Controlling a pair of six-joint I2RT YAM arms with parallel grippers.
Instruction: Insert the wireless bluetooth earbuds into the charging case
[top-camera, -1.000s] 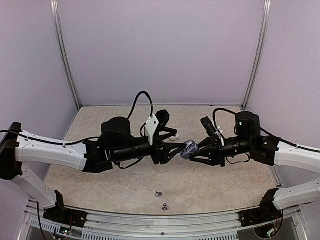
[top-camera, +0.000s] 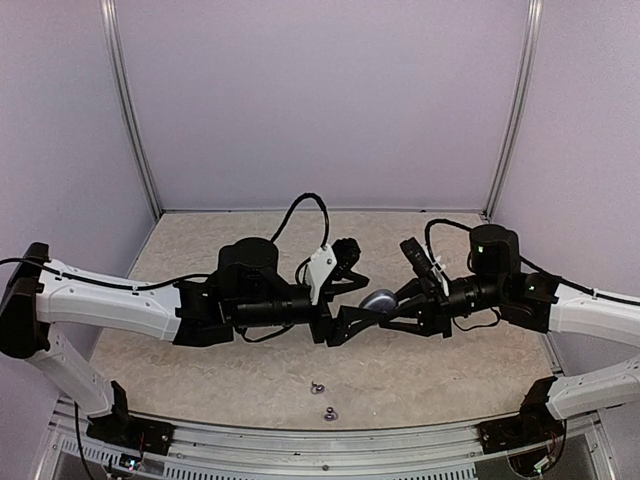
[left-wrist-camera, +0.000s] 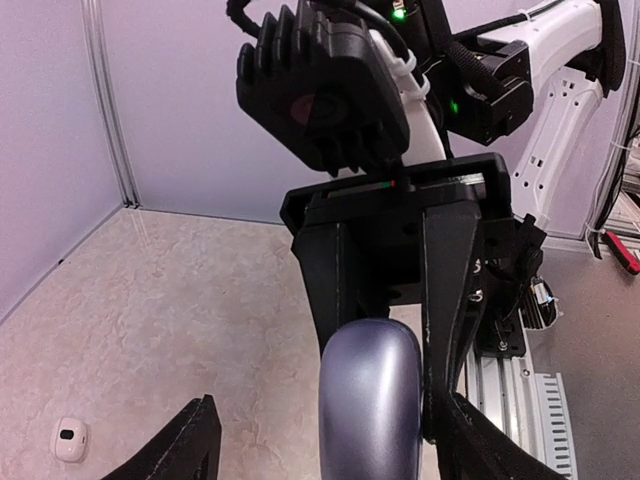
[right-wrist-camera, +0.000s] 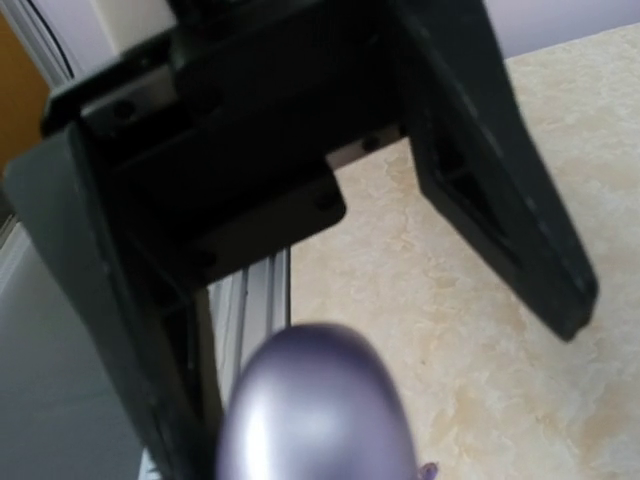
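Observation:
The rounded purple-grey charging case (top-camera: 380, 301) is held up above the table, with my right gripper (top-camera: 396, 309) shut on it. In the right wrist view, the case (right-wrist-camera: 315, 410) shows as a smooth dome near the fingertips. My left gripper stands open, its fingers to either side of the case (left-wrist-camera: 370, 400) in the left wrist view. Whether they touch it I cannot tell. No seam or opening of the case shows. Two small purple earbuds (top-camera: 318, 388) lie on the table near its front edge.
A small white block (left-wrist-camera: 70, 440) with a dark mark lies on the table. Most of the beige tabletop (top-camera: 220, 390) is bare, and a metal rail (top-camera: 330, 445) runs along its front edge. Both arms meet closely over the middle.
My left gripper came right, toward the case, with its open fingers. The case's tilt has altered. My right arm stays almost still.

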